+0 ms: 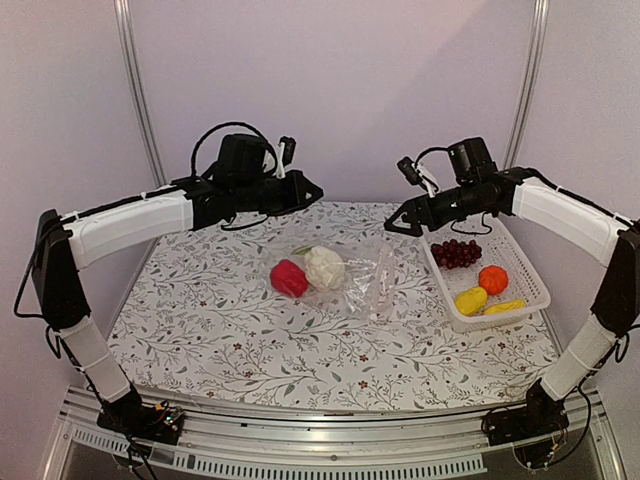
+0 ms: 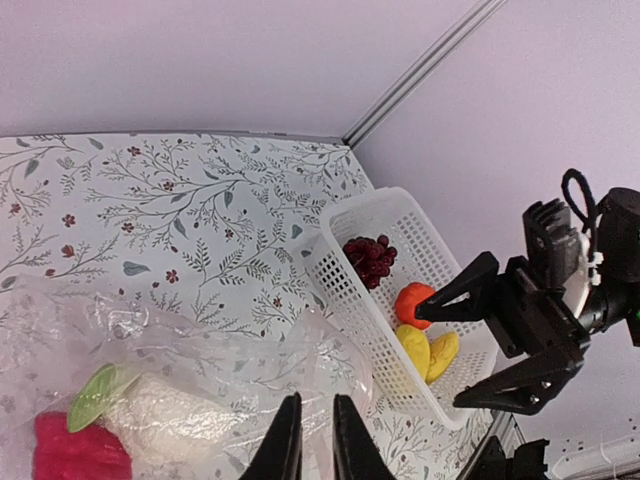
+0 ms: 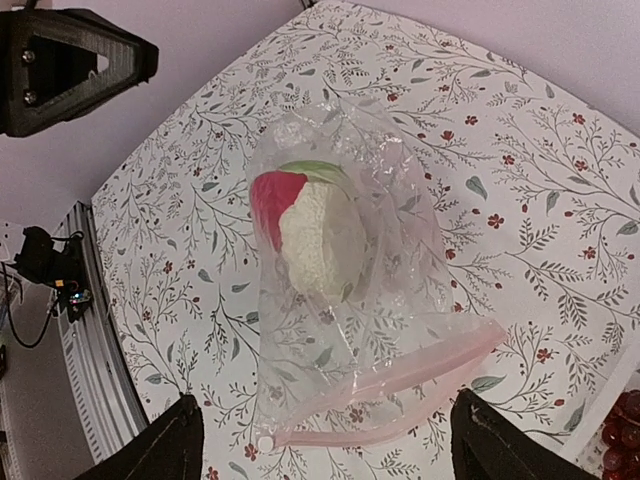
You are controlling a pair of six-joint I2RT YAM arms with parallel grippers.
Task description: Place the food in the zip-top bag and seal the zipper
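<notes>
The clear zip top bag [image 3: 400,240] lies flat on the table, its pink zipper band [image 3: 440,362] at the mouth, which faces the basket. Through the film show a white cauliflower [image 3: 322,240] with a green leaf and a red food piece [image 3: 275,205], side by side inside. My left gripper [image 1: 318,190] is above and behind the bag. In the left wrist view its fingers [image 2: 291,435] stand a little apart, so it is partly open and empty. Over the space between bag and basket, my right gripper [image 1: 396,225] is wide open, holding nothing.
A white basket [image 1: 541,290] at the right holds dark grapes [image 1: 457,254], an orange-red round item [image 1: 493,279] and yellow pieces [image 1: 471,300]. Table space is free left of the bag and in front of it.
</notes>
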